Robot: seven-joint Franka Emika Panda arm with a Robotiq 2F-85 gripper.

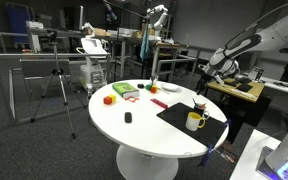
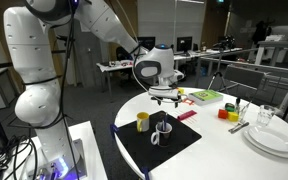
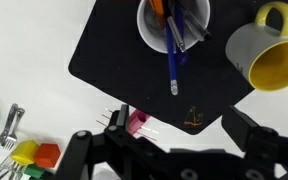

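My gripper is open above the table, its dark fingers spread wide at the bottom of the wrist view and nothing held between them. Ahead of them a white cup stands on the black mat, holding several pens and tools. A blue pen leans out over the cup's rim, pointing towards the gap between the fingers. To the right is a mug, yellow inside and on its handle. Exterior view 2 shows the cup beside the yellow mug on the mat.
Red block and yellow block lie off the mat at the wrist view's lower left, near some cutlery. A white plate occupies one side of the table. The table's left part is mostly bare, apart from a small black object.
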